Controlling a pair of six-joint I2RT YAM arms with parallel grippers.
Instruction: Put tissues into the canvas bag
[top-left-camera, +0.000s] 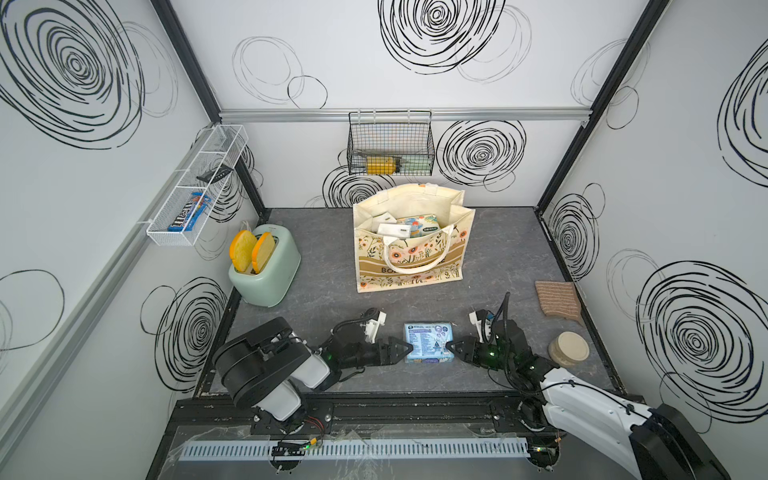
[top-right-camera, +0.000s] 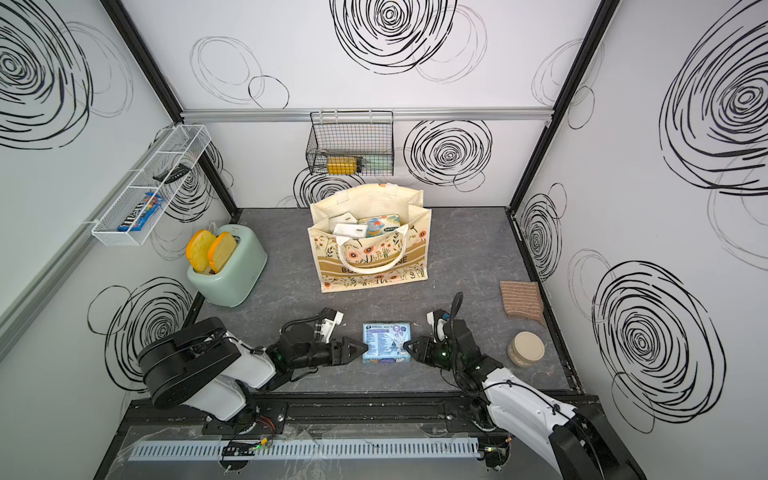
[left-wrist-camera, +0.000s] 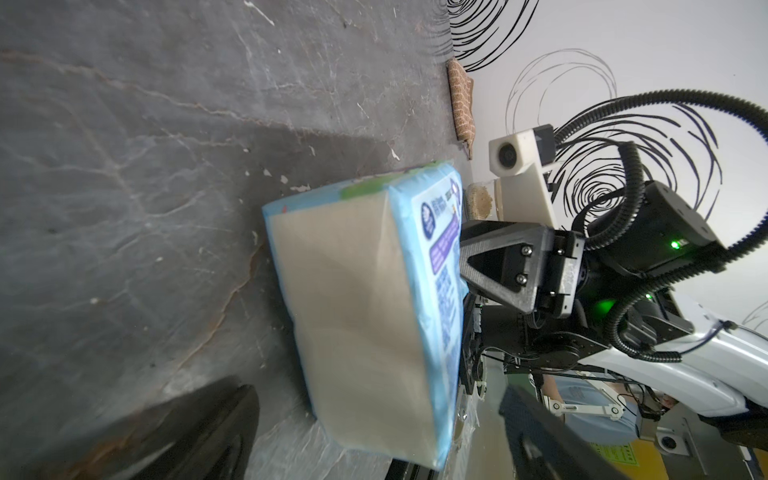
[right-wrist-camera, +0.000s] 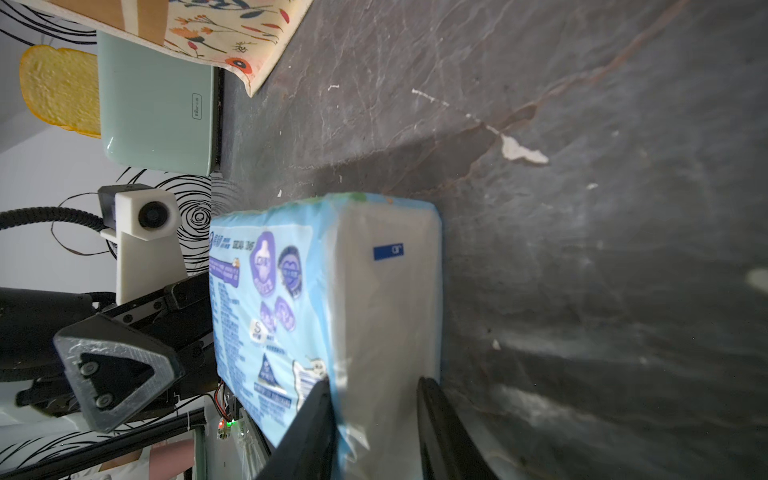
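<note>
A blue tissue pack lies on the table between both grippers. The canvas bag stands behind it with packs inside. My left gripper is open just left of the pack; in the left wrist view its fingers are wide apart beside the pack's end. My right gripper is part open at the pack's right end, its fingertips at that end face in the right wrist view.
A mint toaster with bread slices stands back left. A brown mat and a round container lie at the right. Wire baskets hang on the walls.
</note>
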